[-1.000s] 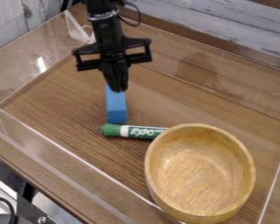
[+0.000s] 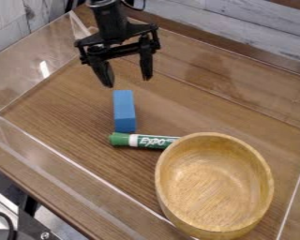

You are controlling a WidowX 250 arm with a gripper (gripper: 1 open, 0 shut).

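Observation:
My black gripper [image 2: 124,71] is open above the table, a little behind a blue block [image 2: 124,111] that stands near the middle-left. In front of the block lies a green Expo marker [image 2: 142,141] with a white label. A round yellow bowl [image 2: 213,184] sits at the front right, close to the marker's right end.
The wooden table [image 2: 240,98] is clear at the back right and around the block on the left. Clear raised edges border it at the left and back; cables show at the lower left outside it.
Over the last second my gripper moved away from above the blue block toward the back, slightly left. Block, marker and bowl look unmoved.

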